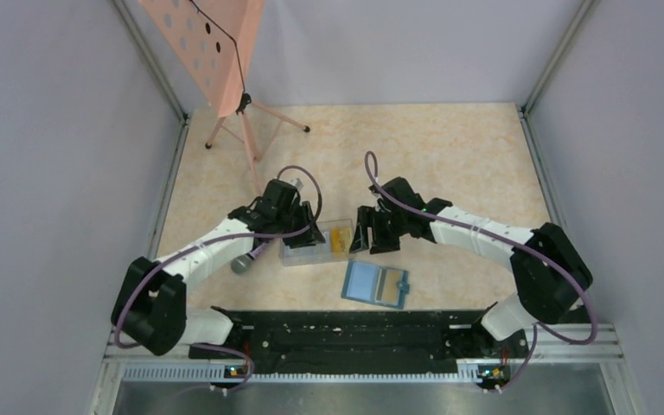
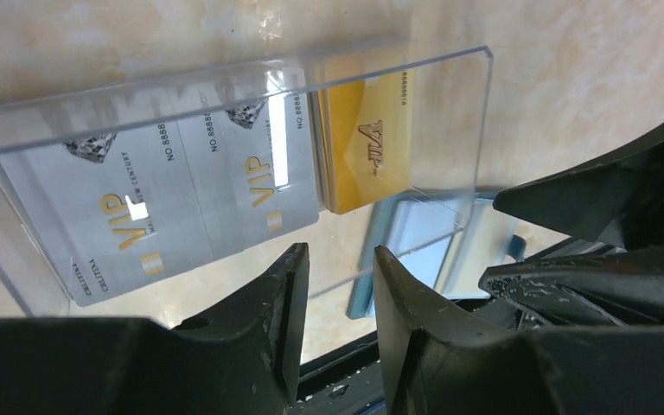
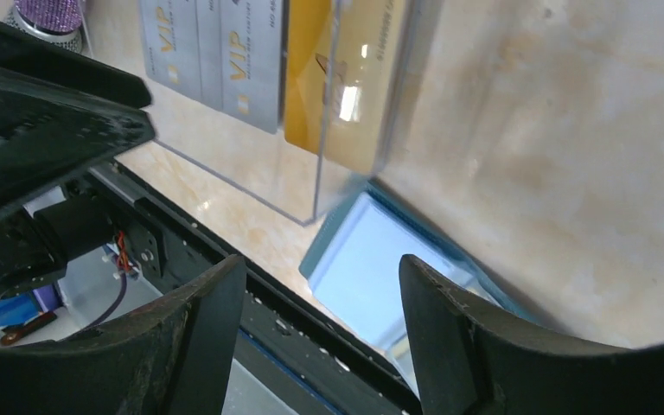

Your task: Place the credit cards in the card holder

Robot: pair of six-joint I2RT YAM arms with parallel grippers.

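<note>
Silver VIP cards [image 2: 147,199] and a gold VIP card stack [image 2: 372,143] stand side by side in a clear box [image 1: 311,261]. The blue card holder [image 1: 373,284] lies spread flat in front of the box, one side pale blue, the other with a cream panel behind clear plastic. Over the box's silver-card side is my left gripper, its fingertips a little apart and empty. My right gripper hovers near the box's right end, above the holder, with a wide empty gap between its fingers. The left gripper partly covers the box in the top view.
A purple, silver-headed object [image 1: 246,258] lies left of the box, partly under the left arm. A pink tripod stand [image 1: 246,130] stands at the back left. The two grippers are close together. Open table [image 1: 450,156] extends behind and right.
</note>
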